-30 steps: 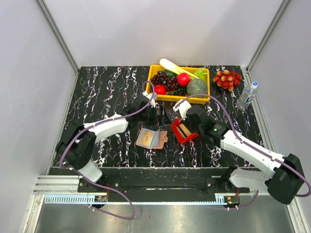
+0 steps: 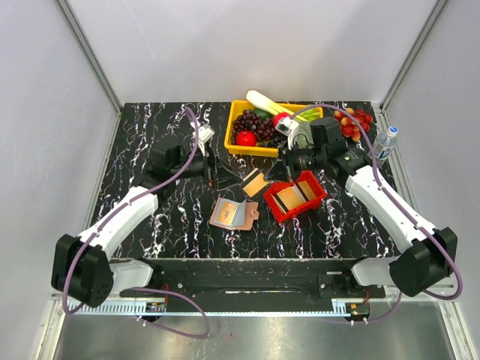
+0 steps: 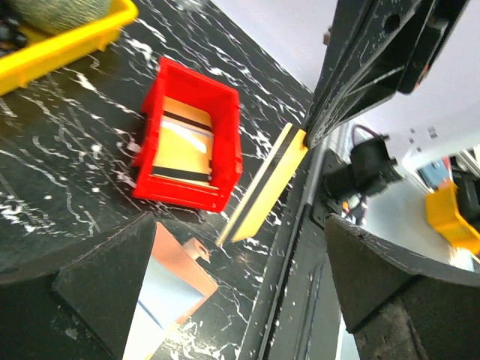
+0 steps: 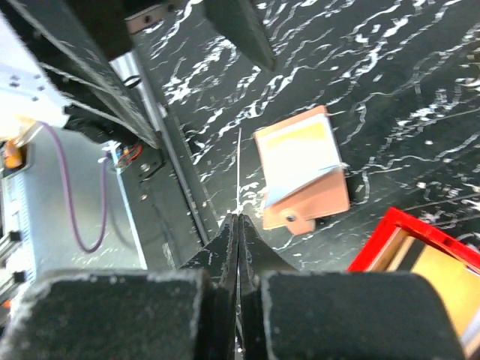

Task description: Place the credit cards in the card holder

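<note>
A gold card with a black stripe hangs above the table, with my right gripper shut on one end of it. Its thin edge stands out from the right fingertips in the right wrist view. Facing it, my left gripper is open, and nothing touches its fingers. Below lies the pink card holder, opened flat near the table's front, with a card showing in its left side and pale sleeves. More gold cards lie in the red basket to the right of the holder.
At the back stands a yellow basket of fruit and vegetables. A bunch of red fruit and a water bottle occupy the back right. The table's left side is bare.
The left gripper has drawn back to the left, away from the right one. The card at the right gripper has come into clearer view and shifted left and toward the front.
</note>
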